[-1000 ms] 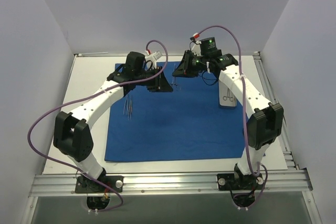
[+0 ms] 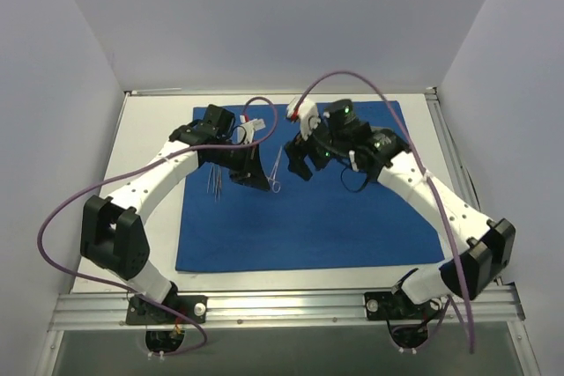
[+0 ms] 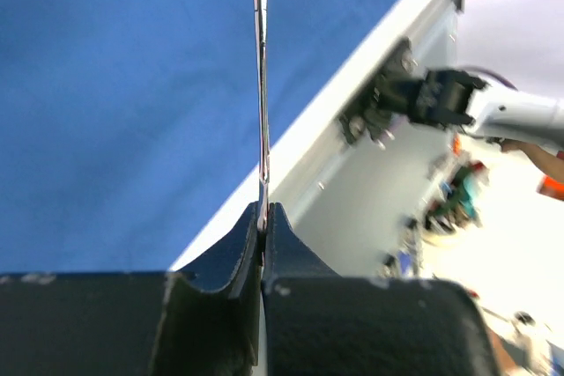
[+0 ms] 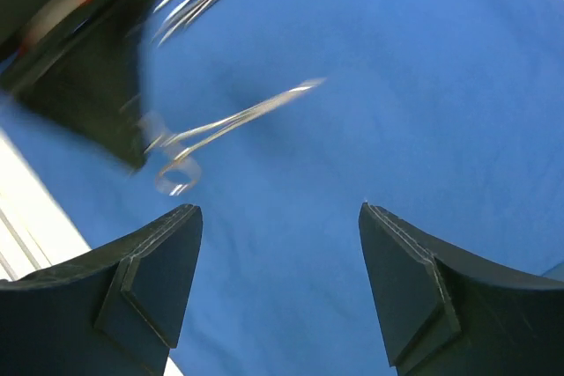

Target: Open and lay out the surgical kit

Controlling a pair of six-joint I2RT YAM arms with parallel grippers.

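Note:
Slim silver scissors-like forceps (image 2: pixel 275 173) with ring handles are pinched in my left gripper (image 2: pixel 266 184), which is shut on them above the blue cloth. The left wrist view shows the forceps (image 3: pixel 263 85) edge-on, rising from the closed fingertips. Seen from the right wrist, their rings sit beside the left gripper and the shafts (image 4: pixel 251 114) stick out past it. My right gripper is open and empty, with only cloth visible between its fingers. From above, the right gripper (image 2: pixel 301 165) stands just right of the forceps, apart from them.
Several thin instruments (image 2: pixel 216 182) lie side by side on the cloth's left part. The blue cloth (image 2: pixel 300 231) is bare across its front half. My right arm covers the tray area at the right. Purple cables loop over both arms.
The right gripper has opened away from the forceps and come toward the front, its arm swinging right over the tray. The left gripper, with the forceps, has shifted slightly left and frontward.

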